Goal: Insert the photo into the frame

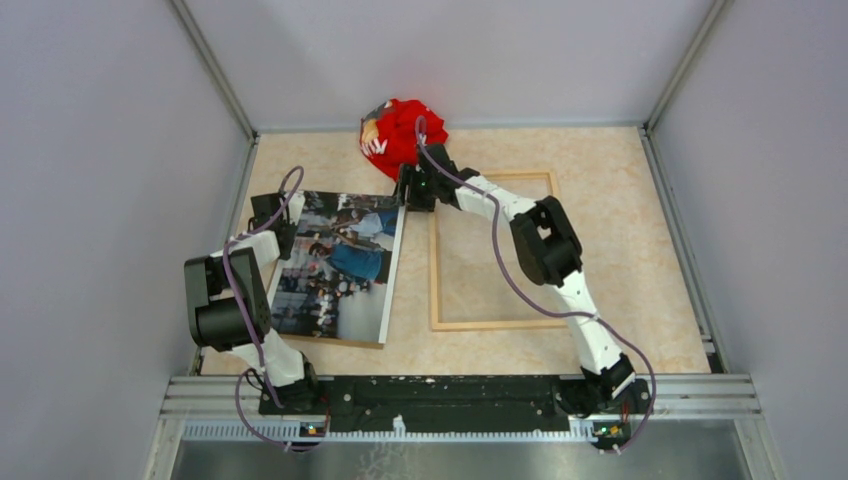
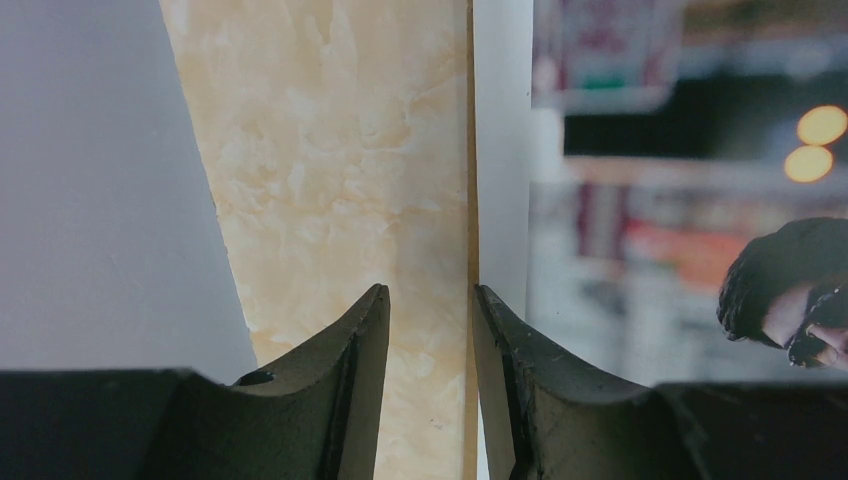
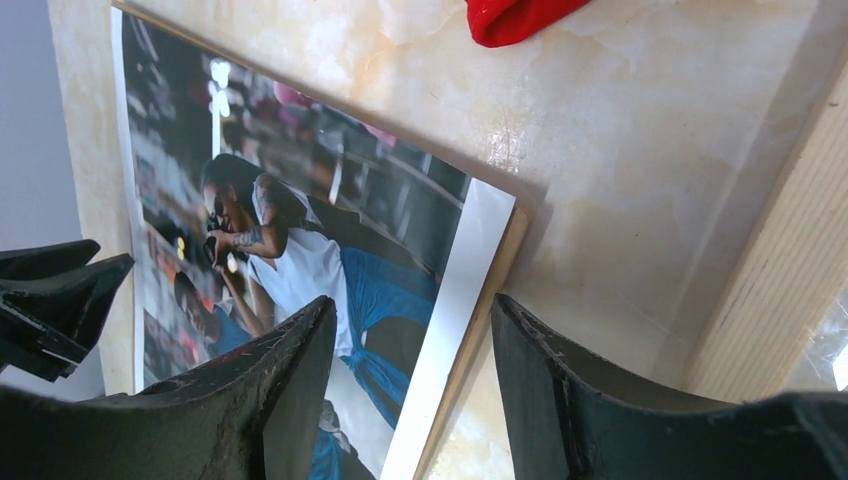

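The photo (image 1: 338, 265) lies on a board at the left of the table, white strips along its sides. My left gripper is at its left edge, fingers part open, one at the board's edge. My right gripper is at the top of the photo's right edge, fingers apart either side of the white strip (image 3: 450, 310); whether it touches is unclear. The empty wooden frame (image 1: 495, 323) lies to the right, partly under my right arm.
A red cloth (image 1: 400, 130) lies at the back middle. Bare table (image 1: 630, 230) shows right of the frame. Walls enclose the sides and back.
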